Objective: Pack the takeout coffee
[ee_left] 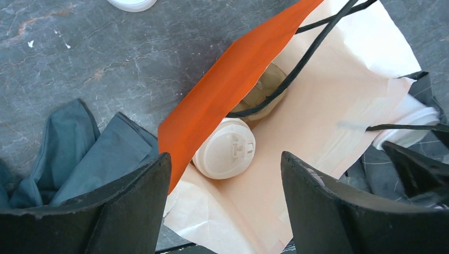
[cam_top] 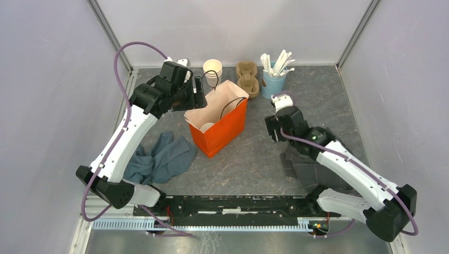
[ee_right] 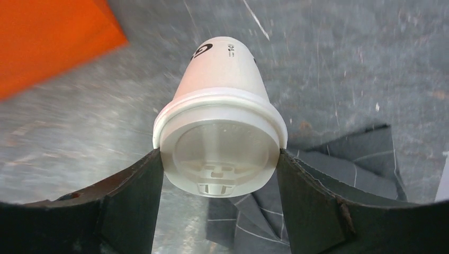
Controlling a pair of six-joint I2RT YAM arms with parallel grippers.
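Note:
An orange paper bag [cam_top: 222,129] stands open at mid-table. Inside it, the left wrist view shows a lidded white cup [ee_left: 229,148] beside a brown cup carrier [ee_left: 263,92]. Above the bag's left back side is my left gripper [cam_top: 200,91]; it is open, the bag's mouth showing between its fingers, nothing held. Another lidded coffee cup [ee_right: 219,143] is gripped around its lid by my right gripper, shut on it, to the right of the bag in the top view. That cup is mostly hidden from above by the gripper.
At the back stand stacked paper cups [cam_top: 212,67], a brown carrier [cam_top: 247,79] and a blue bucket [cam_top: 272,84] of wrapped white sticks. A blue cloth [cam_top: 164,159] lies left, a dark cloth [cam_top: 312,169] right. Table front centre is clear.

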